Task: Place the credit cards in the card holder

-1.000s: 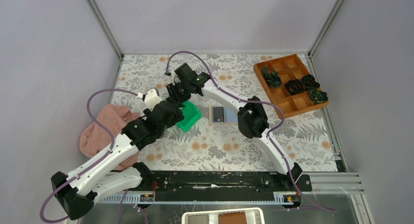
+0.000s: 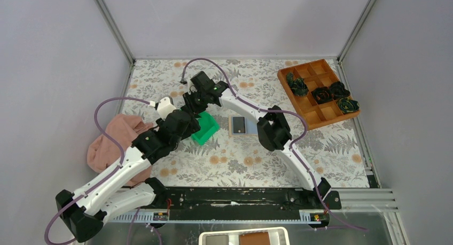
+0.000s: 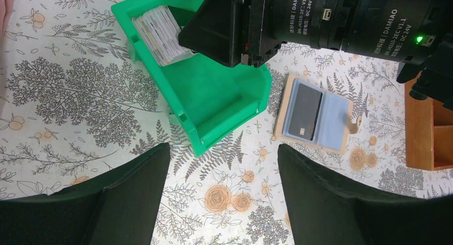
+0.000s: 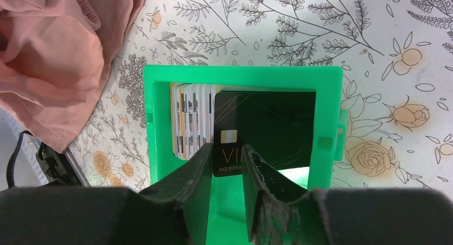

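Observation:
A green bin holds a row of upright cards; in the right wrist view a black VIP card (image 4: pixel 264 127) leans beside that row. My right gripper is low over the bin at the card's near edge, its fingers slightly apart; whether anything is between them is unclear. My left gripper hangs open above the table, empty, on the near side of the bin. A small board (image 3: pixel 331 117) with a black card on a blue-grey piece lies right of the bin; whether it is the holder I cannot tell.
A pink cloth (image 2: pixel 117 149) lies left of the bin. A wooden compartment box (image 2: pixel 315 114) with dark green bundles stands at the back right. The table's front middle is clear. Both arms crowd around the bin.
My right arm has lowered or shifted very slightly toward the bin since a second ago. The left arm is almost unmoved.

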